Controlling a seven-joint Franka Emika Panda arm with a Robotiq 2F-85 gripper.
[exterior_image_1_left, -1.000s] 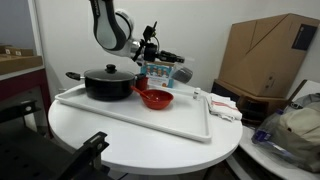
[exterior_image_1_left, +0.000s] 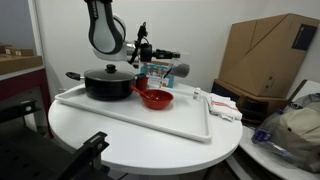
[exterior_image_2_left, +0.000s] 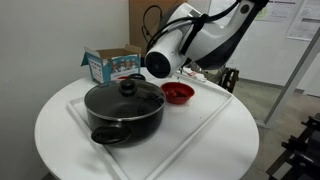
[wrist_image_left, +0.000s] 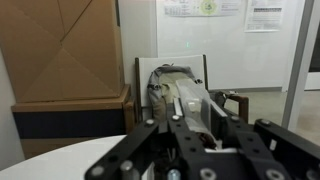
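Observation:
Above the back of the table my gripper (exterior_image_1_left: 176, 55) is held out roughly level, over the tray's far side. A small grey rounded object (exterior_image_1_left: 182, 70) hangs just below its fingertips; it appears to be held, though the exact grip is too small to make out. In the wrist view the black fingers fill the bottom edge, close together. A red bowl (exterior_image_1_left: 157, 99) sits on the white tray (exterior_image_1_left: 190, 128), below and in front of the gripper. Left of the bowl stands a black lidded pot (exterior_image_1_left: 108, 82). The arm hides the gripper in exterior view 2.
A red cup (exterior_image_1_left: 142, 83) stands behind the bowl. Folded cloths (exterior_image_1_left: 232, 95) lie near the table's right edge. An open blue-and-brown box (exterior_image_2_left: 112, 63) stands at the table's edge. The tray's right half is clear.
My gripper has risen slightly and turned from sloping downward to nearly level. The grey object has moved up a little. Pot, bowl and tray have stayed in place.

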